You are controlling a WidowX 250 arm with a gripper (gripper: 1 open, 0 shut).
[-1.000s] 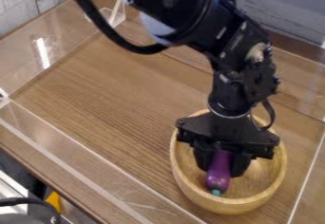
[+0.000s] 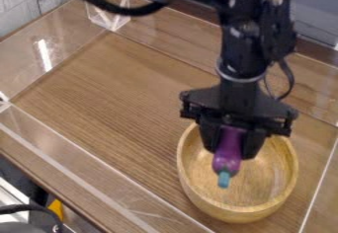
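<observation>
My black gripper (image 2: 235, 119) is over a round light wooden bowl (image 2: 238, 201) at the lower right, shut on a purple object (image 2: 227, 150) with a small light blue tip (image 2: 223, 178) at its lower end. The object hangs upright over the inside of the bowl; whether it touches the bottom is hard to tell.
A wooden table top (image 2: 93, 99) fills the left and back, mostly clear. A small clear item (image 2: 109, 10) stands at the back left. A clear edge runs along the left side, with dark items beyond the lower left corner.
My gripper has risen with the purple object in it, which now sits higher in the view, uncovering more of the bowl's inside.
</observation>
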